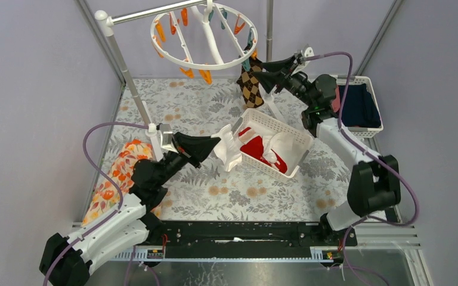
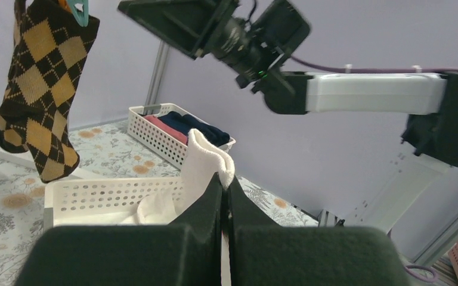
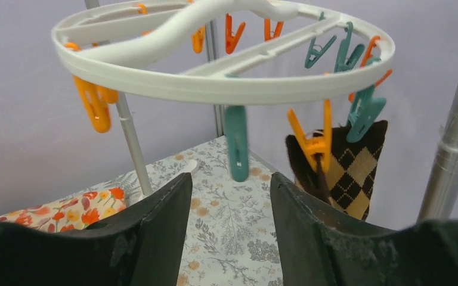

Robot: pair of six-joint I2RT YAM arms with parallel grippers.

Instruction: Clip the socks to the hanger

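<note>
A brown-black argyle sock [image 1: 250, 90] hangs by clips from the right side of the white round hanger [image 1: 209, 67]; it also shows in the left wrist view as sock [image 2: 45, 89]. Just right of it is my right gripper [image 1: 259, 69]. Its fingers [image 3: 161, 232] stand apart with only background between them, below the hanger ring [image 3: 232, 89]. My left gripper is shut on a white sock [image 2: 204, 158], which dangles by the basket's left edge in the top view.
A white basket [image 1: 303, 134] with red and white socks stands mid-table. Another basket [image 1: 367, 133] with dark and red cloth is at the back right. Orange floral cloth [image 1: 119, 173] lies left. Orange and teal clips ring the hanger.
</note>
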